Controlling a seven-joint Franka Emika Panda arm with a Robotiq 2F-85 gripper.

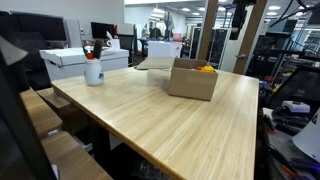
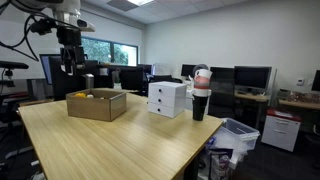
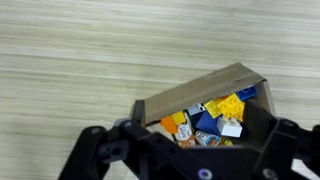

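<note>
A brown cardboard box (image 1: 190, 84) sits open-topped on the wooden table. Yellow, blue, white and orange toy blocks (image 3: 208, 122) fill the part of the box visible in the wrist view, where a flap (image 3: 200, 92) runs along one side. The gripper hangs high above the table, at the upper right in exterior view 1 (image 1: 237, 28) and at the upper left in exterior view 2 (image 2: 72, 66). From the wrist camera, its fingers stand apart on either side of the box, with nothing held between them. The gripper body hides the lower part of the box.
On the table (image 1: 135, 108) stands a white-and-dark cylindrical container (image 1: 94, 71) with things in its top. A white drawer unit (image 2: 166, 98) stands on the table. The tabletop in front of the box is bare.
</note>
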